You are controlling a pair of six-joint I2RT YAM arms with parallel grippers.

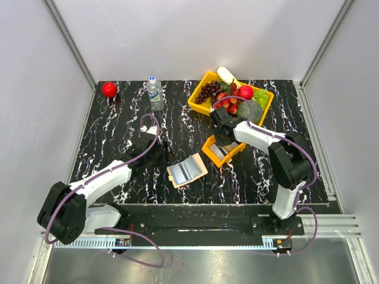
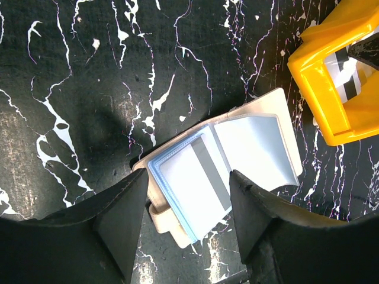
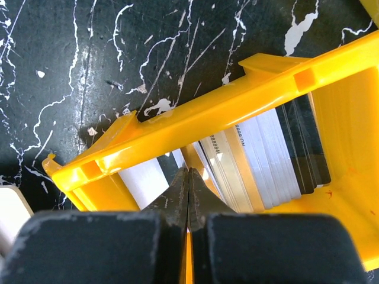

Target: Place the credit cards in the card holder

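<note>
Several credit cards (image 3: 254, 155) lean in an overlapping row inside a small yellow basket (image 3: 195, 125). My right gripper is down among them near the row's left end, its fingers pressed together with no card between them. A white card with a dark stripe (image 3: 147, 182) lies just left of the fingertips. The card holder (image 2: 198, 171) lies spread out on the table, with a beige cover and clear sleeves; a dark-striped white card or page shows in its left sleeve. My left gripper stands open above it, fingers apart and empty.
A larger yellow basket (image 1: 193, 99) of fruit and vegetables stands behind the small one. A water bottle (image 1: 154, 93) and a red ball-shaped item (image 1: 109, 89) are at the back left. The table between them and the holder is clear.
</note>
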